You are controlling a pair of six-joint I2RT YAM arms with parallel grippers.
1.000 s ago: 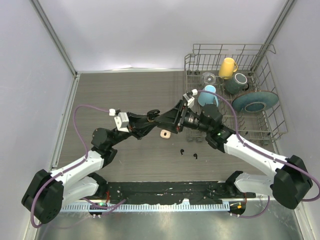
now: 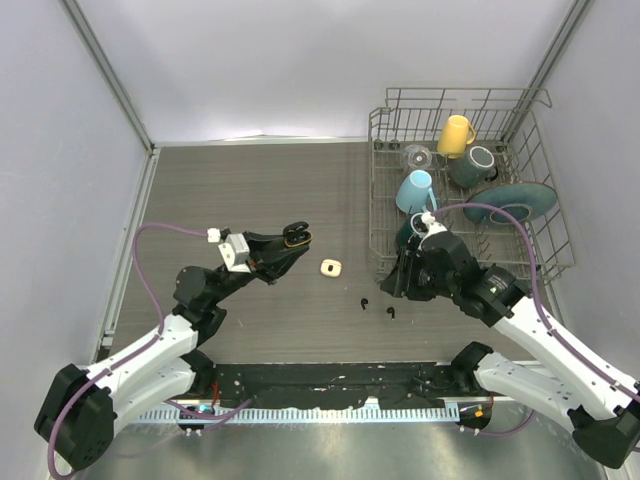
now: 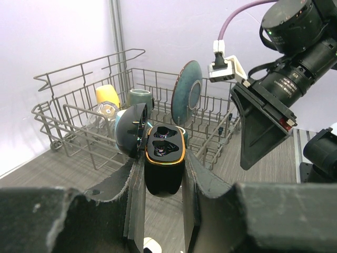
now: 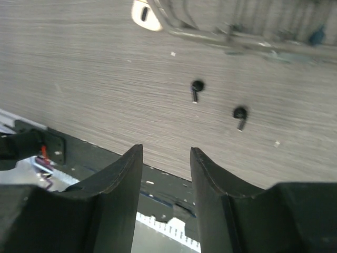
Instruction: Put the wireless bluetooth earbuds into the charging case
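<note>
Held upright between the fingers of my left gripper is the black charging case [image 3: 165, 163] with a gold rim. Its lid [image 3: 131, 130] stands open, and two earbud hollows [image 3: 165, 142] show in it, looking empty. Two black earbuds lie apart on the table: one earbud [image 4: 197, 88] on the left, another earbud [image 4: 240, 115] on the right. My right gripper is above the table with its fingers parted and nothing between them; in the top view it points down, close to the earbuds.
A wire dish rack [image 2: 380, 185] with cups and a plate [image 2: 513, 203] fills the right rear, its near edge close to the earbuds. A small white block [image 2: 331, 268] lies left of them. The table's left rear is clear.
My right gripper has moved away from the case, rightward and toward the front, and turned downward. The left arm has drawn back slightly left with the case, whose lid now stands open.
</note>
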